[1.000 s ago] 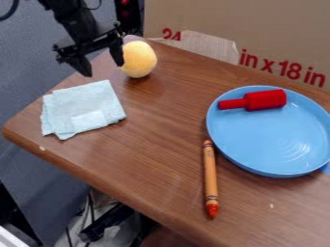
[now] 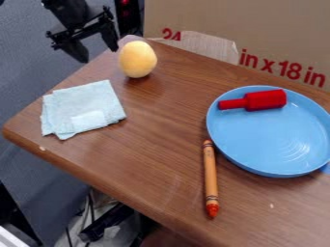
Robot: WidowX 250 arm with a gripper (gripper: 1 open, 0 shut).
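My black gripper (image 2: 93, 45) is at the upper left, over the back left edge of the table, left of a yellow ball-like object (image 2: 137, 59), with its fingers open and nothing between them. A folded pale blue cloth (image 2: 81, 109) lies near the table's left edge. On the right, a red cylinder with a handle (image 2: 264, 99) lies on a blue plate (image 2: 271, 145). An orange crayon (image 2: 210, 180) lies just left of the plate.
A cardboard box (image 2: 258, 34) stands along the back of the table (image 2: 129, 164). The middle of the table between cloth, ball and plate is clear. Left of the table is a drop to the grey floor.
My gripper has moved left and slightly up, away from the yellow object. The objects on the table look unmoved.
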